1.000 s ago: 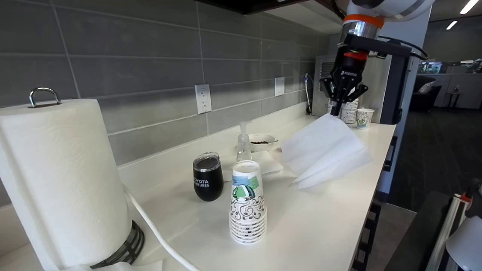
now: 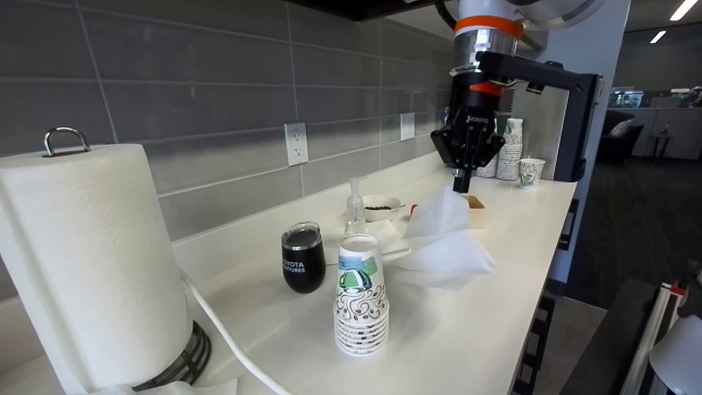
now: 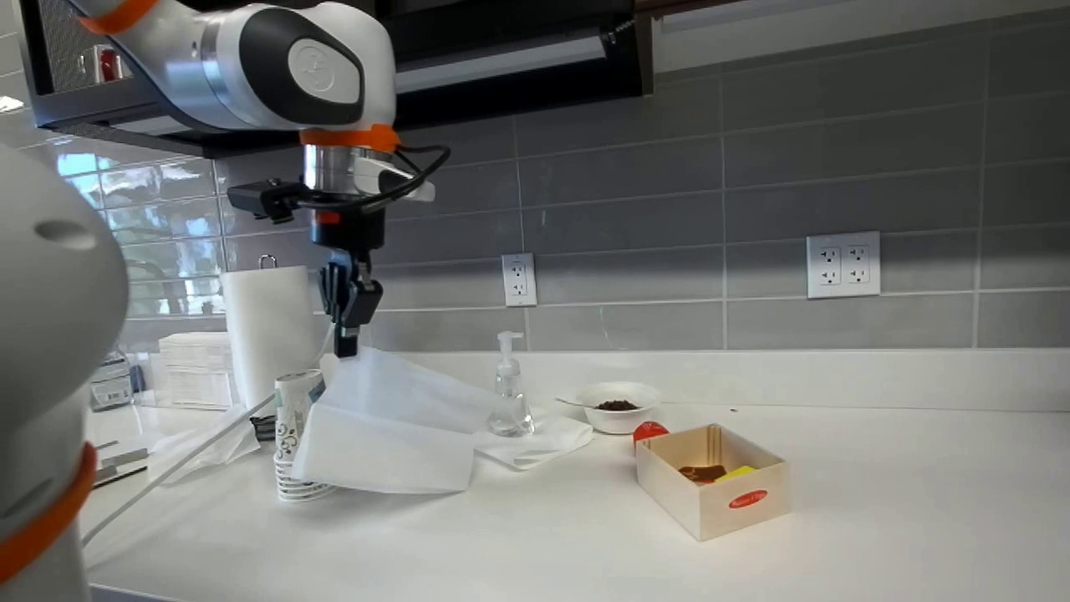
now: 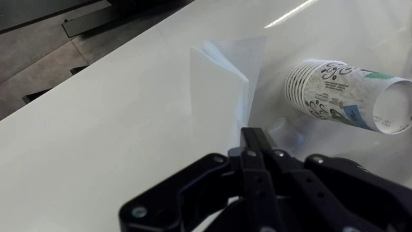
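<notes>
A thin white paper sheet [image 2: 441, 243] hangs from the fingertips of my gripper [image 2: 462, 182], which is shut on its upper end above the counter [image 2: 421, 342]. In the second exterior view the folded sheet [image 3: 389, 441] fans out below the gripper [image 3: 346, 346], its lower edge close to the countertop; whether it touches cannot be told. Seen from the wrist, the sheet [image 4: 217, 92] stretches away from the closed fingertips [image 4: 249, 135], to the left of the cup stack.
Nearby stand a paper cup stack [image 2: 362, 296], a black tumbler [image 2: 303, 258] and a paper towel roll [image 2: 92, 263]. Farther along are a soap bottle [image 3: 509, 391], a white bowl [image 3: 619, 405] and a wooden box [image 3: 714, 482]. The counter's front strip is clear.
In exterior view 1 my gripper has moved left and slightly lower, carrying the paper sheet with it. The sheet now hangs more folded. The cups and tumbler have stayed put.
</notes>
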